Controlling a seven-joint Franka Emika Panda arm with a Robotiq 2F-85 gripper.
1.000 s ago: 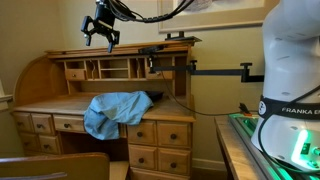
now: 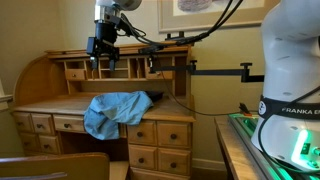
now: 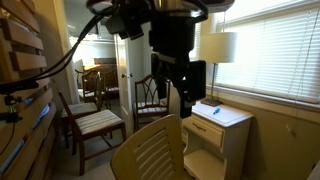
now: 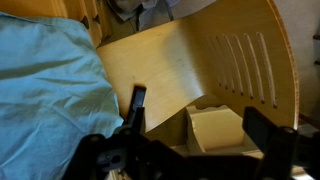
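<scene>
In exterior view 1 my gripper (image 2: pixel 102 52) hangs in the air above the desk (image 2: pixel 75 103), over a blue cloth (image 2: pixel 118 112) draped down the desk's front. The wrist view looks down between the open fingers of my gripper, and nothing is held there. That cloth (image 4: pixel 50 105) fills the left side, while a wooden chair (image 4: pixel 165 70) with a slatted back lies below and to the right. A small dark item (image 4: pixel 138 98) shows on the chair's seat, close to the left finger. My gripper (image 3: pixel 190 92) looms large and dark in exterior view 2.
Behind, the desk carries a row of cubbyholes (image 2: pixel 115 70). A box-like cream shape (image 4: pixel 218 130) shows beneath the chair's back. A white side table (image 3: pixel 217 135) with a lamp (image 3: pixel 217 48) stands by the window. Cables hang around the arm.
Over the last second my gripper has come down a little and shifted slightly to the right in exterior view 1. The cloth and the chair have not moved.
</scene>
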